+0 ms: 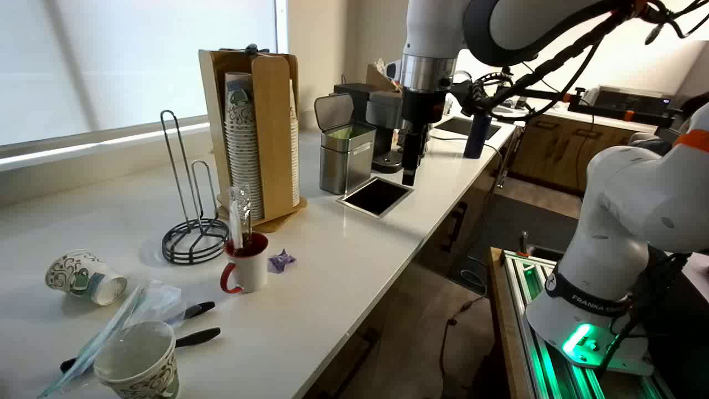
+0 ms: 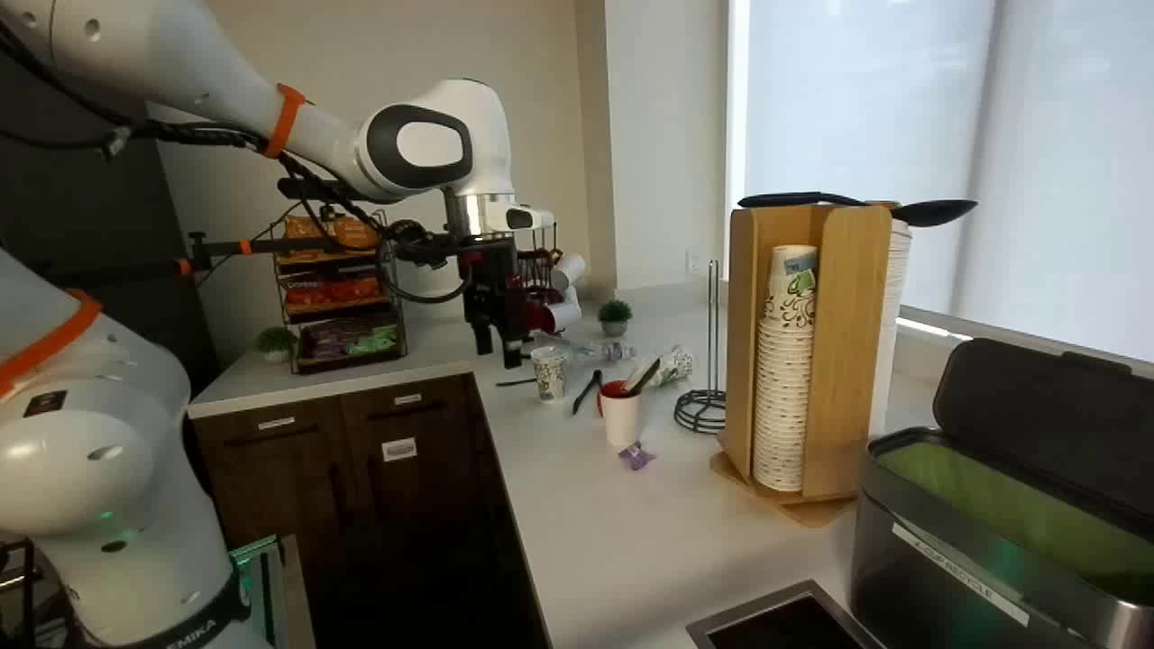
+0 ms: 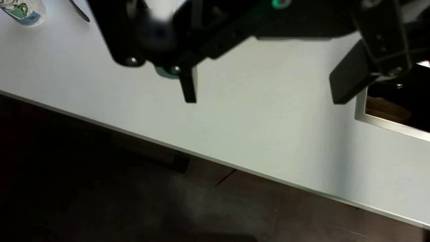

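Note:
My gripper is open above the white counter, its two fingers well apart with only bare countertop visible between them. On the counter stands a white mug (image 1: 251,269) with a red inside and handle, holding clear-wrapped items. A crumpled purple wrapper (image 1: 281,260) lies beside it, seen also in the second exterior view, where the gripper (image 2: 498,357) hangs. One paper cup (image 1: 85,276) rests on its side; another paper cup (image 1: 140,362) stands upright at the near end. Black-handled utensils (image 1: 198,337) lie between the cups, partly under clear plastic.
A wooden cup dispenser (image 1: 272,139) and a wire stand (image 1: 194,240) rise along the window side. Past them come an open-lidded metal bin (image 1: 345,159) and a square counter opening (image 1: 376,197). The counter's front strip is clear.

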